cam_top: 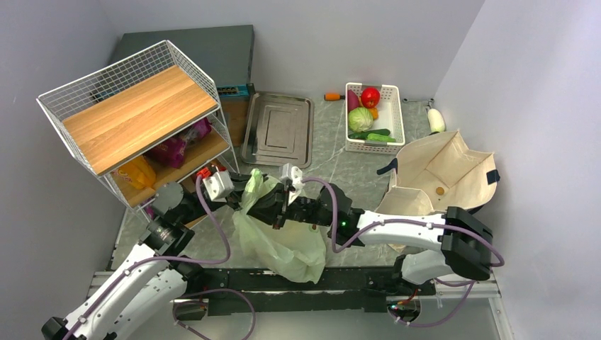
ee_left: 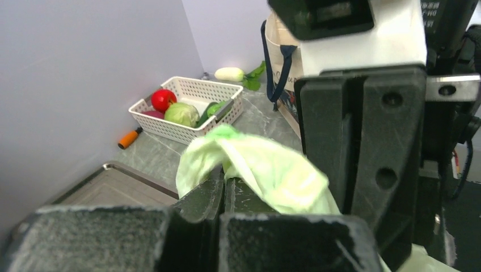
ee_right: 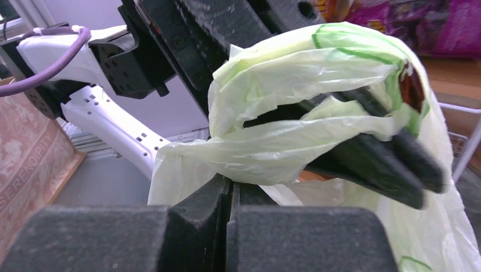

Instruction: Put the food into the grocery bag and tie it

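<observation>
The pale green plastic grocery bag hangs between my two grippers near the counter's front edge. My left gripper is shut; in the left wrist view a fold of the bag drapes over its fingertips. In the right wrist view the bag's film wraps around the left gripper's dark fingers, whose tips poke out past it. My right gripper is shut on the film at its fingertips. What lies inside the bag is mostly hidden.
At left stands a wire rack with snack packets. A metal tray and a white basket of vegetables are behind. An open canvas bag sits at right. Some counter is clear between basket and right arm.
</observation>
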